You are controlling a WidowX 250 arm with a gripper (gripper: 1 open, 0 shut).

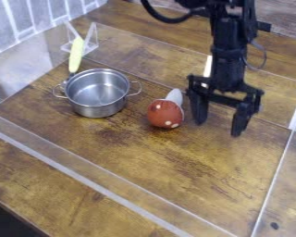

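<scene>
My black gripper (222, 113) hangs low over the wooden table, right of a red round object (165, 115) with pale spots and a small whitish piece (176, 96) beside it. The gripper's dark fingers are spread open, with nothing visible between them. A steel pot (96, 92) with two handles sits to the left. A pale yellow elongated object (75, 53) leans by a clear plastic stand at the upper left.
A white item (207, 65) is partly hidden behind the arm. The front of the wooden table (138, 185) is clear, as is much of the right side.
</scene>
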